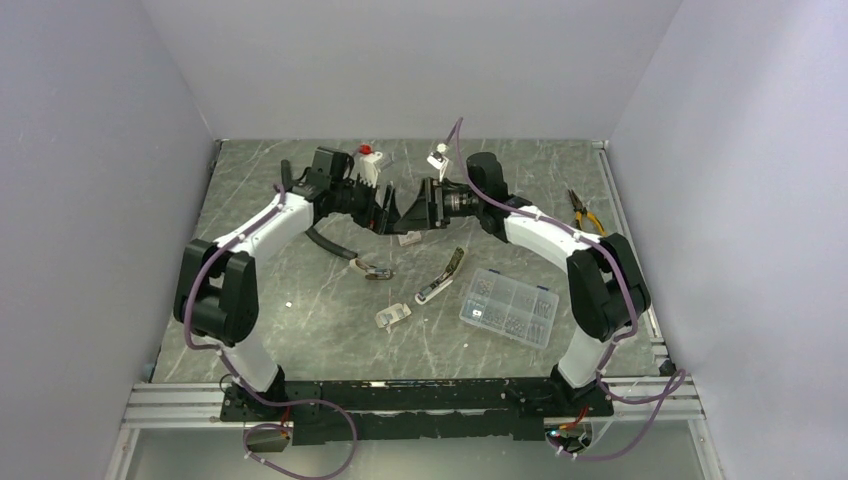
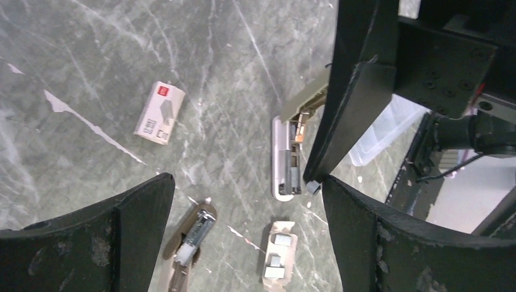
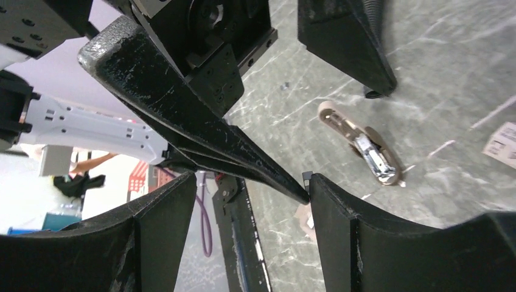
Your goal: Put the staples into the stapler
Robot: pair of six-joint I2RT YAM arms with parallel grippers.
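Note:
My left gripper [image 1: 386,214] and right gripper [image 1: 402,222] meet above the middle of the table, both with parted fingers. A small silvery piece [image 2: 313,187] shows where one finger of each comes together; which finger bears it I cannot tell. The same meeting point in the right wrist view shows the same small piece looking dark-grey. Below lie a pale stapler [image 1: 438,279], opened out, and a darker-bodied one [image 1: 374,270]. A pale pack with silvery staple blocks [image 1: 393,316] lies nearer the front. The white box with a red mark [image 2: 160,112] sits behind the staplers.
A clear compartment box [image 1: 510,307] occupies the right-centre of the table. Yellow-handled pliers [image 1: 584,213] lie at the far right. A dark tube [image 1: 330,243] runs along the left. The front left is mostly bare.

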